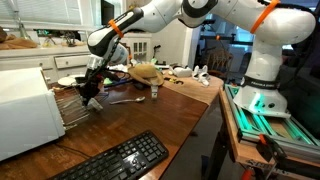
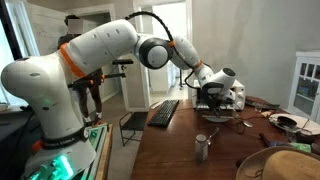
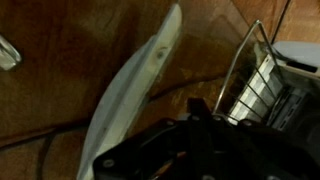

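Note:
My gripper [image 1: 91, 92] is low at the far left of the table, beside the wire rack [image 1: 72, 106]. In the wrist view its dark fingertips [image 3: 197, 108] are close together, and nothing shows clearly between them. A white, thin-edged piece [image 3: 143, 85], perhaps a plate or shallow dish seen nearly edge-on, stands close beside the fingers. Whether it touches them cannot be made out. Wires of the rack [image 3: 262, 75] lie on the gripper's other side. In exterior view 2 the gripper's fingertips are too small to read.
A white box-like appliance [image 1: 28, 120] stands left of the rack. A black keyboard [image 1: 118, 158] lies nearer the front. A metal shaker-like container [image 2: 201, 148] and a tan hat-like object [image 2: 290, 163] are on the table. The brown tabletop [image 1: 180, 125] is clear at centre right.

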